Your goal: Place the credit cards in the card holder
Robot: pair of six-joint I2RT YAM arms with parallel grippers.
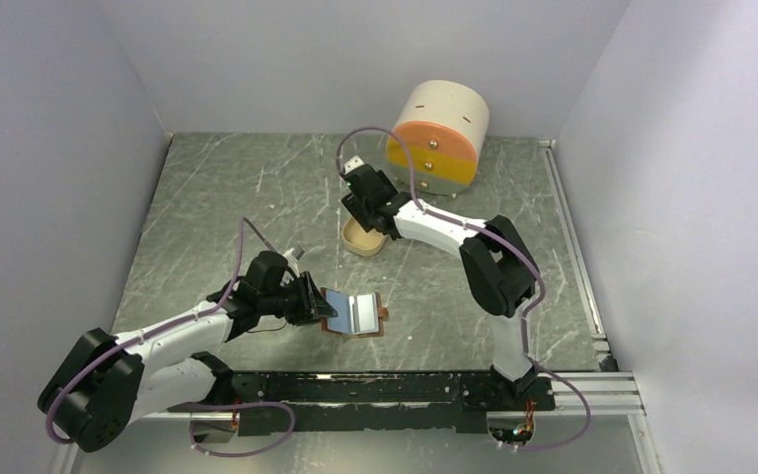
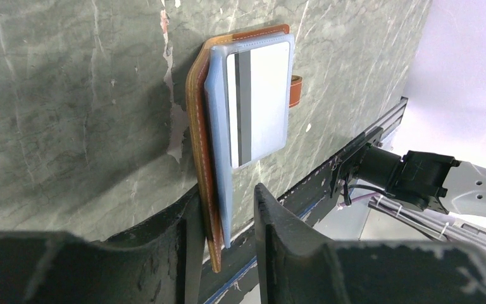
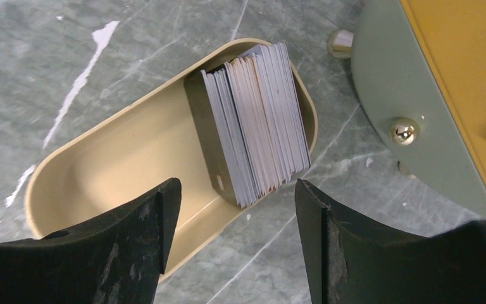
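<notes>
The brown-edged card holder with clear blue sleeves lies open on the table at front centre. My left gripper is at its left edge, part open, with the cover's edge between the fingertips; whether it grips is unclear. Behind it, a beige tray holds a row of cards standing packed at one end. My right gripper is open above the tray, its fingers just short of the cards, nothing between them.
A rounded cabinet with orange, yellow and green fronts stands behind the tray, close to the right gripper. The table is clear at back left and on the right. Walls surround it.
</notes>
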